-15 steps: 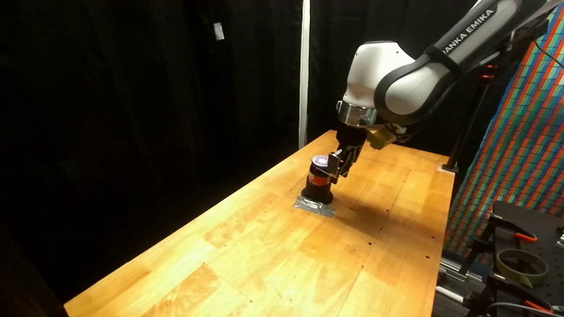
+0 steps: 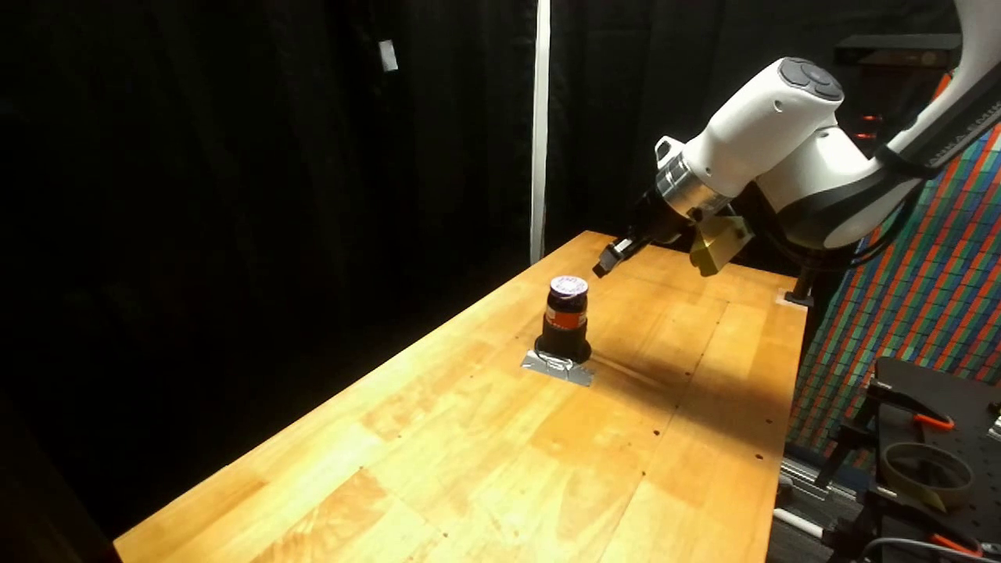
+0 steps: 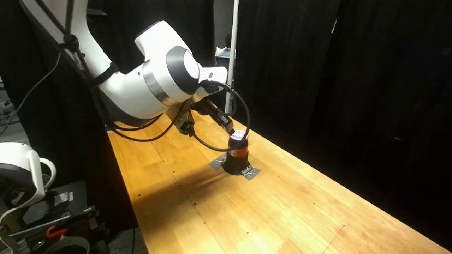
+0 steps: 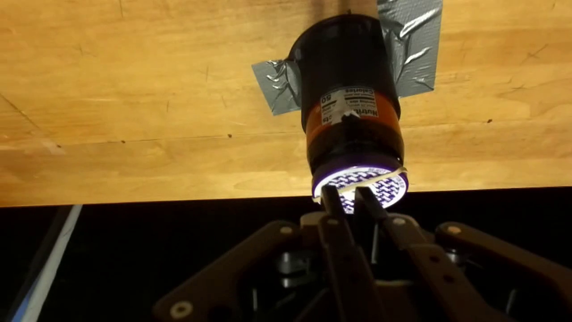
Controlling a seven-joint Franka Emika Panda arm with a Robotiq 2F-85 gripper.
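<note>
A dark jar (image 2: 565, 314) with an orange label stands upright in a black holder (image 4: 343, 59) taped to the table. Its patterned lid (image 4: 389, 191) is crossed by a thin tan strip (image 4: 395, 174), like a rubber band. My gripper is tilted, its narrow fingers (image 4: 332, 199) drawn close with a small gap. They overlap the lid in the wrist view, and the strip crosses behind the tips. Nothing clearly shows gripped. In exterior view 1 the gripper (image 2: 602, 268) is up and right of the lid; contact cannot be told.
Grey tape (image 3: 251, 173) fixes the holder to the wooden table (image 2: 450, 441), which is otherwise clear in front. A dark curtain (image 2: 235, 234) and a pale pole (image 2: 540, 131) stand behind. Cables (image 3: 212, 146) loop from the arm past the jar in exterior view 2.
The gripper has risen from beside the jar's upper part and tilted over, its tip now up and right of the lid. The jar and holder have stayed put.
</note>
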